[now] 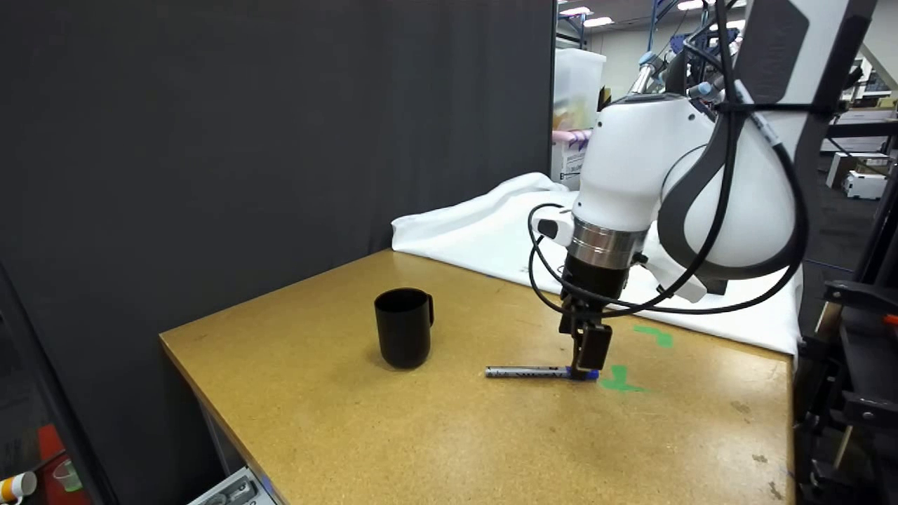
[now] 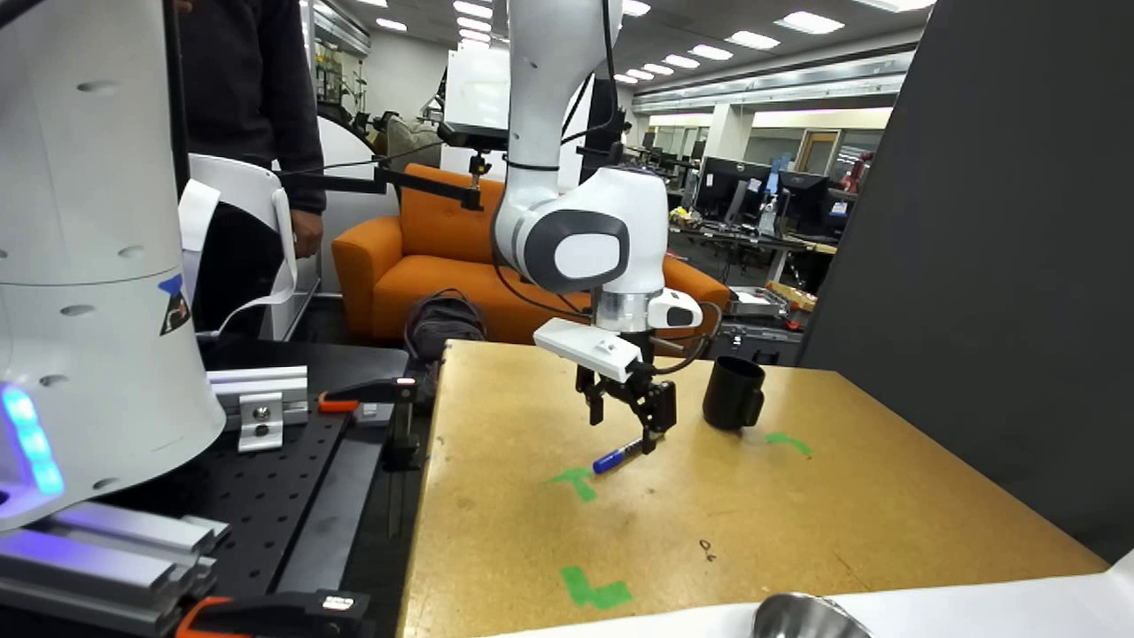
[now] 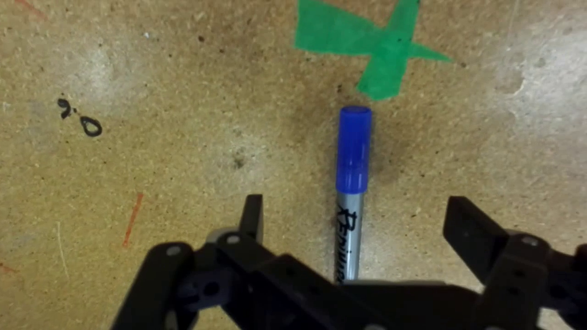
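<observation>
A silver marker with a blue cap point(image 3: 353, 148) lies flat on the tabletop. My gripper is open above it, with one finger point(image 3: 251, 217) well to its left and the other to its right in the wrist view. The marker passes between the two without contact showing there, and its lower end is hidden by the gripper body. In exterior view 1 the gripper point(image 1: 586, 358) covers part of the cap. A black mug point(image 1: 404, 330) with a handle stands upright, apart from the marker.
Green tape marks point(image 2: 595, 588) are stuck on the wooden table point(image 1: 353, 454). White cloth point(image 1: 488, 227) lies along one edge, with a metal pot point(image 2: 803, 617) on it. A dark curtain point(image 1: 278, 151) rises beyond the table. Wood around the marker is clear.
</observation>
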